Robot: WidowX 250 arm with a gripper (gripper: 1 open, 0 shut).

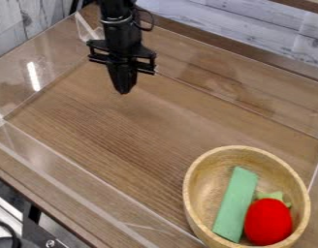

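Observation:
My black gripper (121, 77) hangs over the back left of the wooden table (123, 145), pointing down with its fingertips close together; nothing shows between them. At the lower right sits a tan bowl (200, 192) holding a long mint-green block (236, 201) and a round red object (268, 221) with some green behind it.
The middle and left of the tabletop are clear. A whitewashed plank wall (266, 29) runs along the back. Clear strips or edging (58, 172) line the left front of the table, with dark items below the edge at the lower left.

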